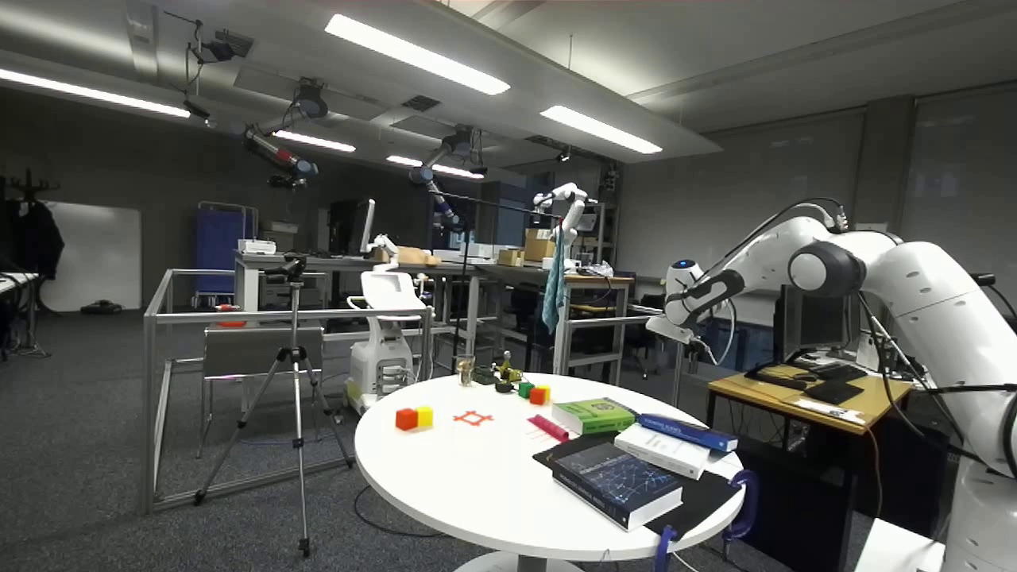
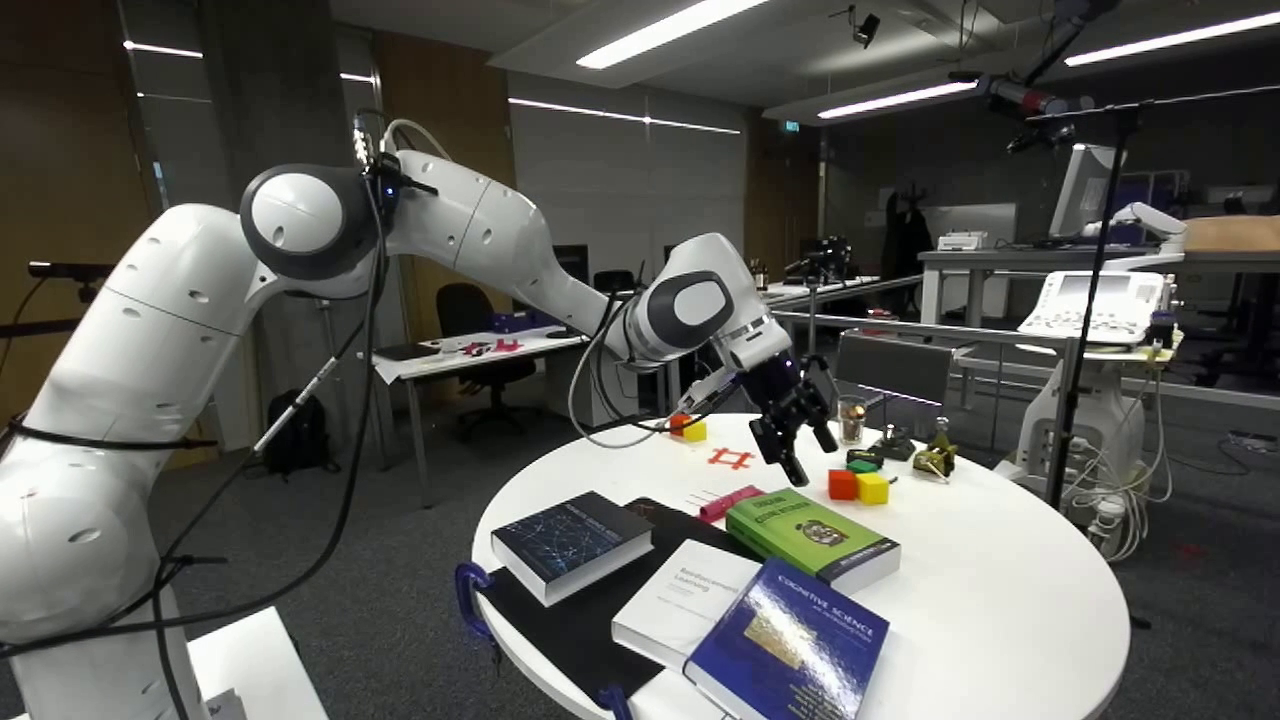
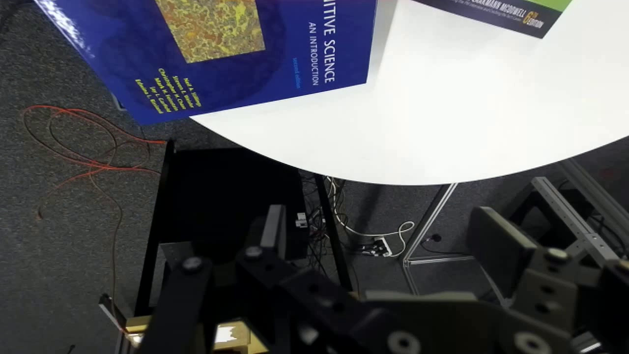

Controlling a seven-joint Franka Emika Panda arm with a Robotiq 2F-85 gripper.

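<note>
My gripper hangs in the air, and in the wrist view its two fingers stand wide apart, open, with only floor and cables showing between them. A blue Cognitive Science book lies at the table's edge beyond the fingers. It rests partly against a white book. Beside these lie a green book and a dark book with a network pattern. In exterior view 1 the fingers are hard to make out below the white wrist.
The round white table also carries a red cube, a yellow cube, a red frame shape and a pink object. A black mat lies under some books, near blue clamps. The table's front left is bare.
</note>
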